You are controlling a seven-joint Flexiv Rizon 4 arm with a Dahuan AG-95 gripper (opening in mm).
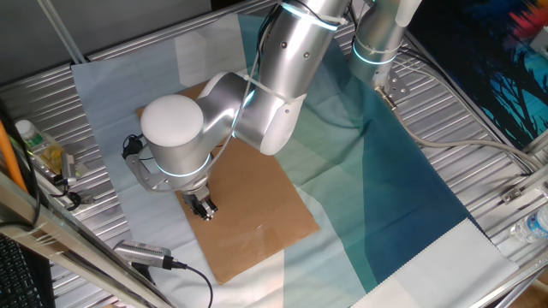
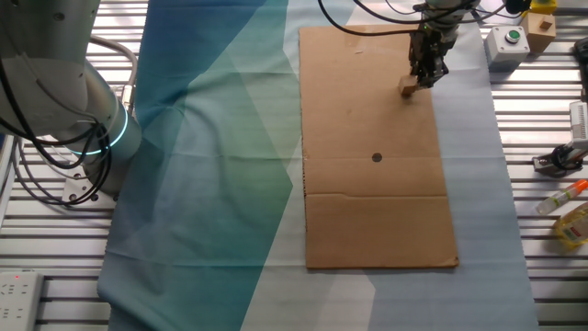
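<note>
In exterior view 2, a small wooden block (image 2: 408, 85) shows at the upper right of a brown cardboard sheet (image 2: 367, 230). Right against it in that view are the dark fingers of my gripper (image 2: 429, 72); whether they hold the block or only stand beside it, I cannot tell. From exterior view 1, my gripper (image 1: 205, 210) points down close above the cardboard (image 1: 257, 197) near its left edge. No block can be made out there, and how far apart the fingers are is unclear.
Most of the cardboard is bare apart from a dark round spot (image 2: 377, 157). A patterned cloth (image 2: 211, 184) lies beneath it. To the right stand a button box (image 2: 506, 46) and bottles (image 2: 571, 225). A cabled silver device (image 1: 144, 254) sits left of the cardboard.
</note>
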